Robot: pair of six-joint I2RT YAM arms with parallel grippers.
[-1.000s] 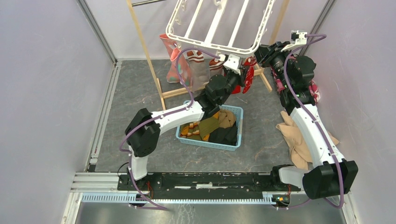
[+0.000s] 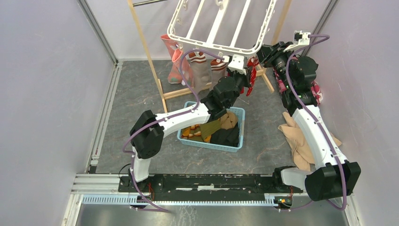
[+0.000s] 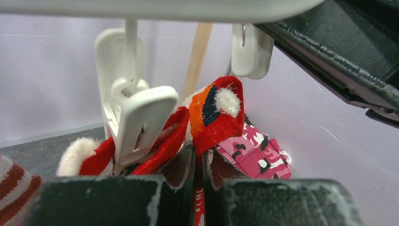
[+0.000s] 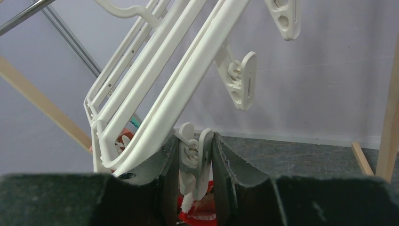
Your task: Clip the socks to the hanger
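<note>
The white hanger (image 2: 216,44) hangs at the top of the top view with its clips pointing down. My left gripper is shut on a red sock (image 3: 221,125) with an orange, navy and white top, which stands up above the fingers. To its left, another stretch of red cloth runs behind a white clip (image 3: 146,125); whether that clip grips it is unclear. My right gripper is shut on a white hanger clip (image 4: 203,162) near the hanger's corner. Beneath that clip, red cloth (image 4: 202,217) shows, partly hidden by the fingers.
Pink socks (image 2: 184,70) and brown-striped socks (image 2: 200,66) hang at the hanger's left and middle. A blue basket (image 2: 211,147) of clothes is below my left arm. Beige cloth (image 2: 299,141) lies on the floor at right, with wooden stand legs (image 2: 146,47) around the hanger.
My left gripper has shifted slightly right in the top view, carrying the red sock closer to the hanger's right corner. The right arm has held still.
</note>
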